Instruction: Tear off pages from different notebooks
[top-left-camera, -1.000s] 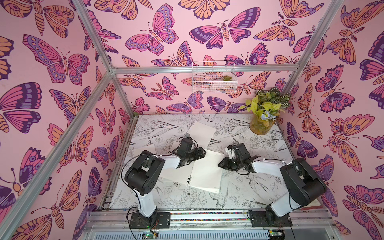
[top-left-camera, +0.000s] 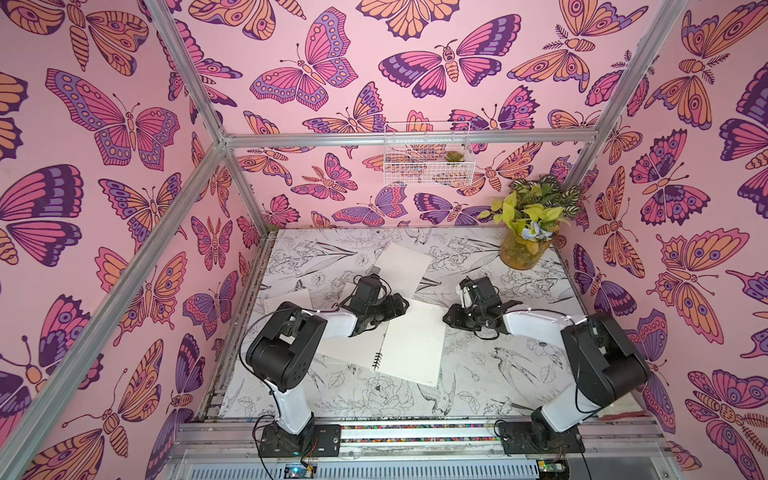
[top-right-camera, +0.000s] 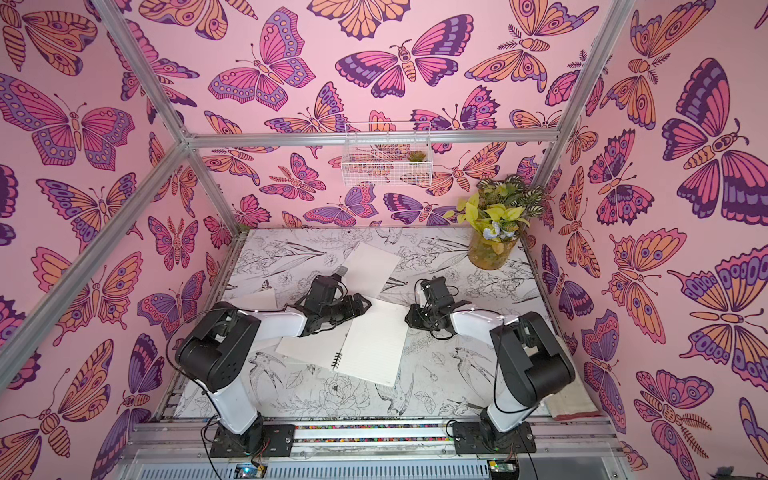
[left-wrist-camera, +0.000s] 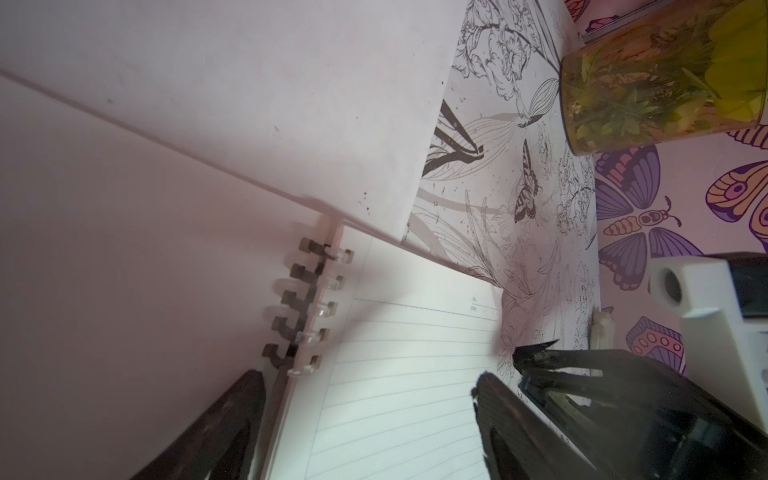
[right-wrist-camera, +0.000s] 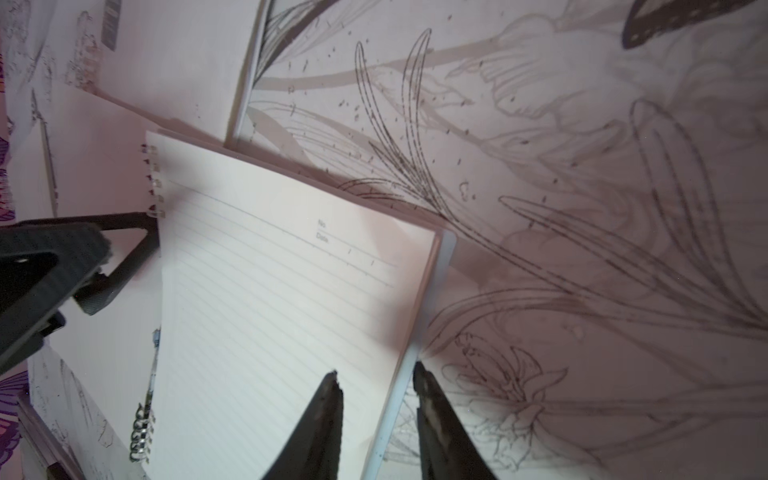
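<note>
An open spiral notebook (top-left-camera: 414, 344) lies mid-table, its lined page (left-wrist-camera: 392, 384) on the right side of the black ring binding (left-wrist-camera: 308, 308). My left gripper is over the upper part of the binding, its fingers apart, one on the binding's side and the other over the page. At the notebook's right edge, the fingers of my right gripper are a short gap apart, one over the page and one past its edge. No page shows pinched in either gripper. The left cover side (left-wrist-camera: 136, 296) of the notebook is blank.
A second notebook or pad (top-left-camera: 402, 265) lies behind, and another pale sheet or pad (top-left-camera: 288, 301) is at the left, partly behind my left arm. A potted plant (top-left-camera: 524, 248) stands at the back right. Table space right of the notebook is clear.
My right gripper has shifted slightly right, away from the notebook's middle. The page's near edge, a little out of line before, now lies flatter. My left gripper has barely moved.
</note>
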